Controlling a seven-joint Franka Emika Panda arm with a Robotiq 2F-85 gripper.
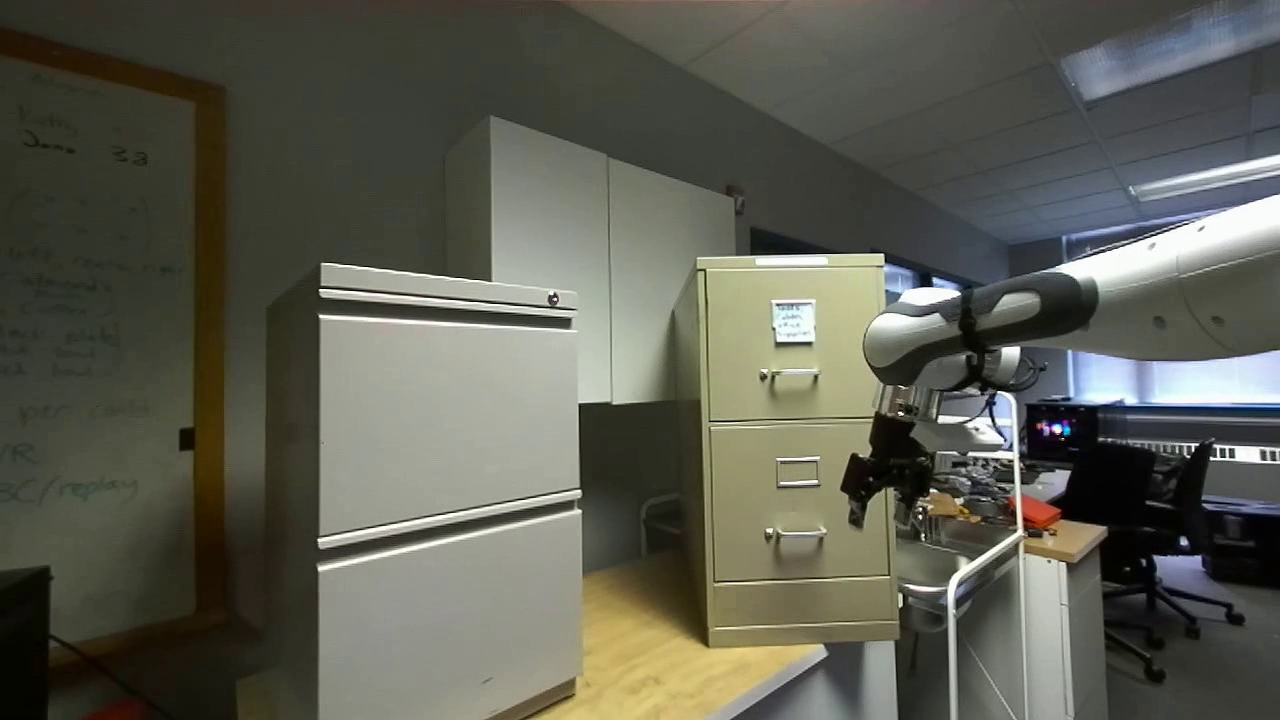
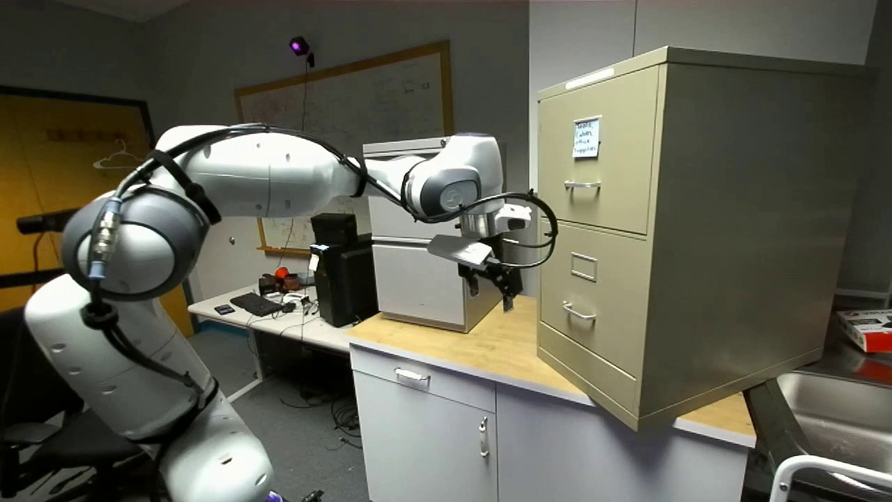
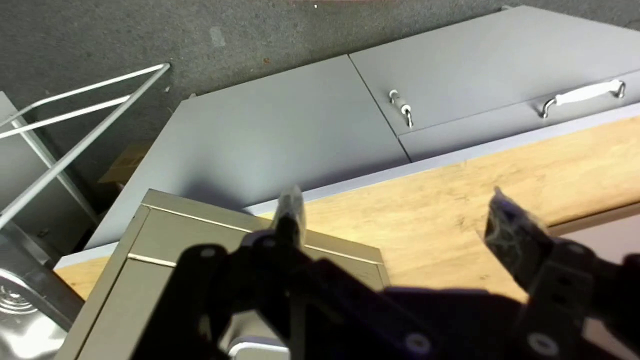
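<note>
A beige two-drawer filing cabinet [image 2: 614, 309] stands on the wooden counter, both drawers closed. Its upper drawer carries a label and a metal handle [image 1: 789, 372]; a second handle [image 2: 578, 312] is on the lower drawer. In front of the cabinet hangs my gripper [image 2: 491, 302], tilted, its fingers apart and nothing between them. The wrist view shows one finger [image 3: 510, 237] over the wooden counter and the other near the cabinet's edge. The grey two-drawer cabinet [image 1: 450, 420] stands farther along the counter, closed as well.
The wooden counter [image 3: 420, 222] is bare between the two cabinets. A sink [image 2: 836, 418] lies beyond the beige cabinet, with a white metal rail [image 1: 1020, 480] close by. Under the counter are closed cupboard doors with handles [image 3: 586, 93].
</note>
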